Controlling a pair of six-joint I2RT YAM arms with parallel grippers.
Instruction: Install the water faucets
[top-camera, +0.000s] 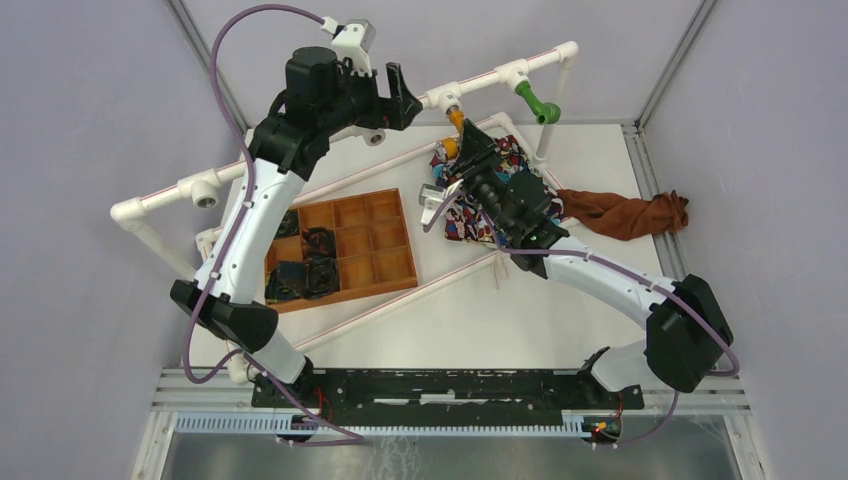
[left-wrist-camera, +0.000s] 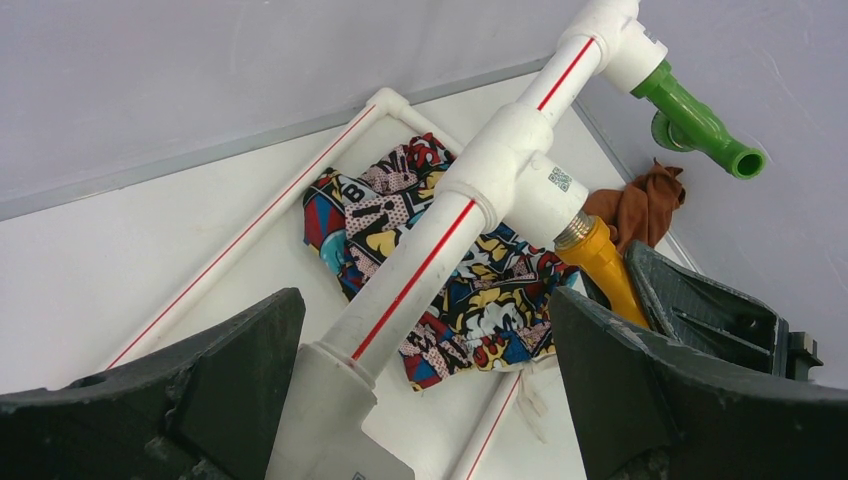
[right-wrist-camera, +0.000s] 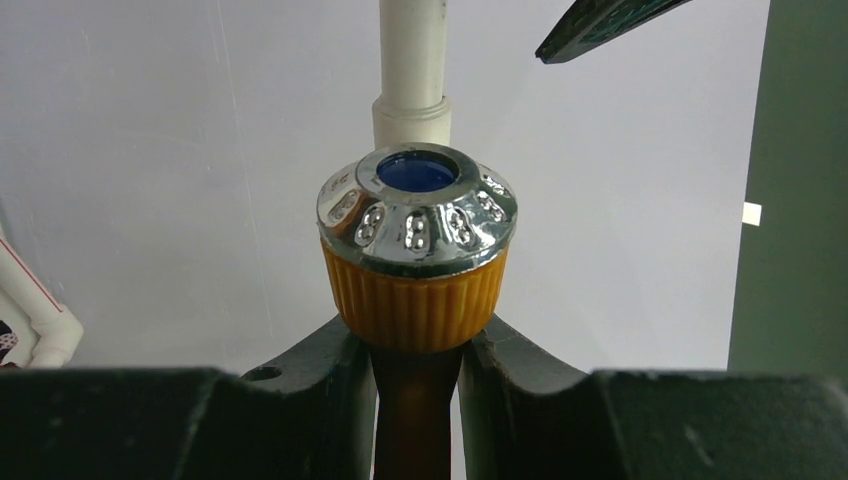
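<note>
An orange faucet (top-camera: 455, 117) with a chrome cap sits at a white tee on the upper pipe, its metal threads partly showing in the left wrist view (left-wrist-camera: 603, 262). My right gripper is shut on that faucet; the orange head with chrome cap (right-wrist-camera: 415, 290) rises between its fingers. My left gripper stands open around the white pipe (left-wrist-camera: 410, 285) left of that tee, its fingers either side. A green faucet (top-camera: 538, 104) is fitted in the tee to the right.
Empty tees (top-camera: 204, 194) are on the left pipe. A wooden tray (top-camera: 390, 265) with black items, a patterned cloth (top-camera: 470, 225) and a brown cloth (top-camera: 625, 213) lie on the white board, among lower white pipes.
</note>
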